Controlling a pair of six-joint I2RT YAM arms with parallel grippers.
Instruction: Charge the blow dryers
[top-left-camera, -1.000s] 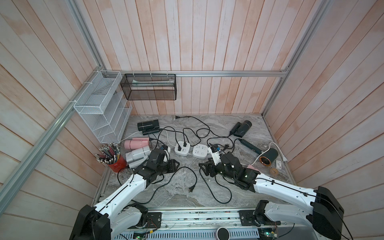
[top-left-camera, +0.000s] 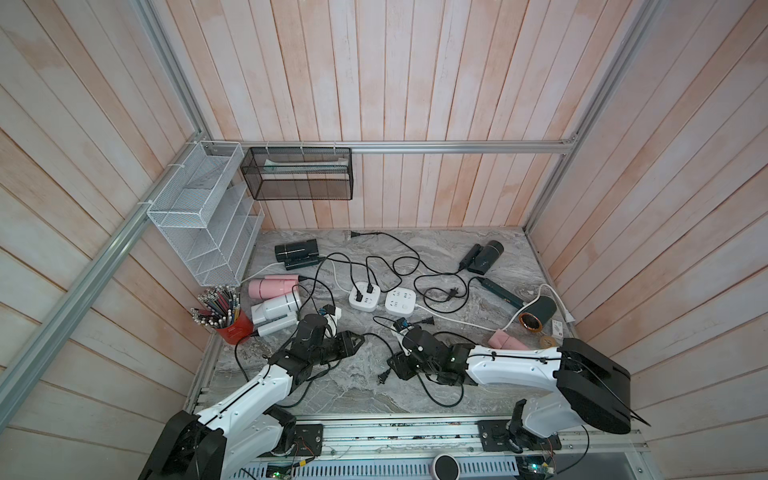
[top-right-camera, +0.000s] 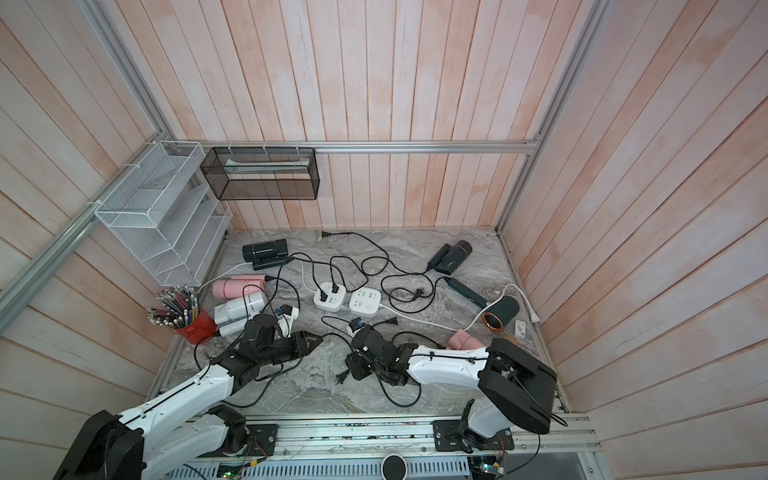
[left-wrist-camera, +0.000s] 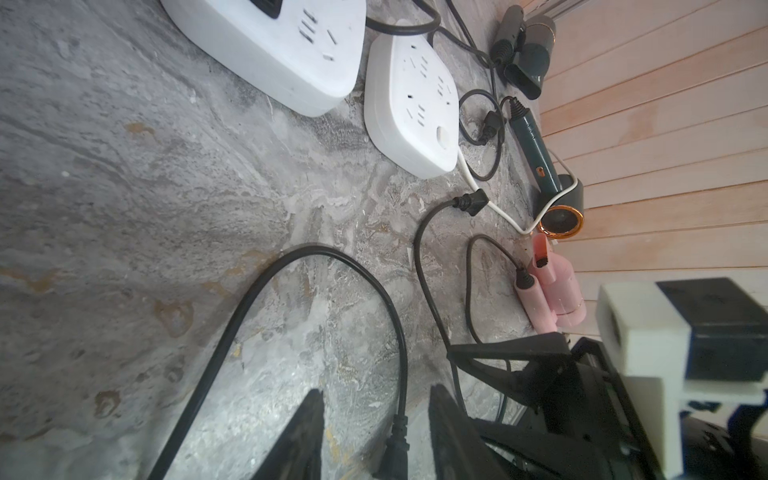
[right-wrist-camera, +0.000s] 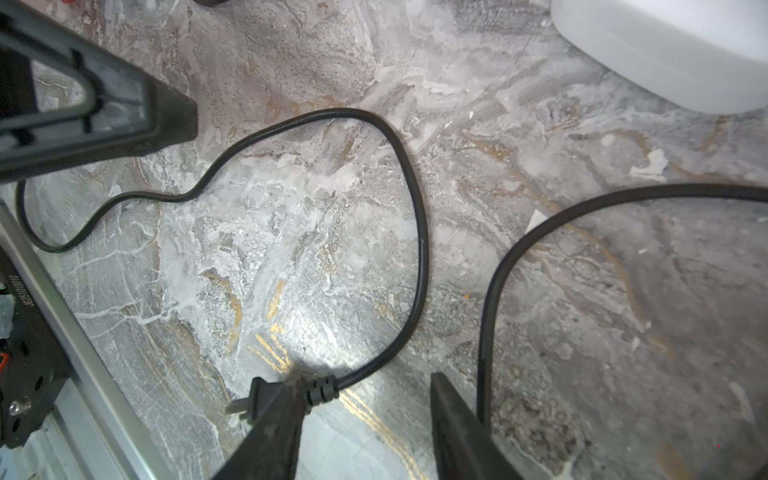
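Observation:
A loose black plug (top-left-camera: 383, 378) lies on the tabletop, its cable arcing left. My right gripper (top-left-camera: 397, 366) is low beside it, fingers part open; in the right wrist view one finger partly covers the plug (right-wrist-camera: 264, 397), with bare tabletop between the fingers. To the left, my left gripper (top-left-camera: 354, 344) is open and empty. The left white power strip (top-left-camera: 365, 302) has two black plugs in it; the right strip (top-left-camera: 400, 301) shows empty sockets. Pink (top-left-camera: 273, 287) and white dryers (top-left-camera: 277, 309) lie left, green (top-left-camera: 537, 313) and another pink dryer (top-left-camera: 505, 341) right.
Another loose plug (left-wrist-camera: 472, 202) lies near the right strip. Black cables loop across the back. A red pen cup (top-left-camera: 235, 329) and white wire shelf (top-left-camera: 209, 216) stand left. The front middle is mostly bare.
My right gripper has moved left and toward the front, reaching the loose plug. The left gripper has shifted slightly. The strips have not moved.

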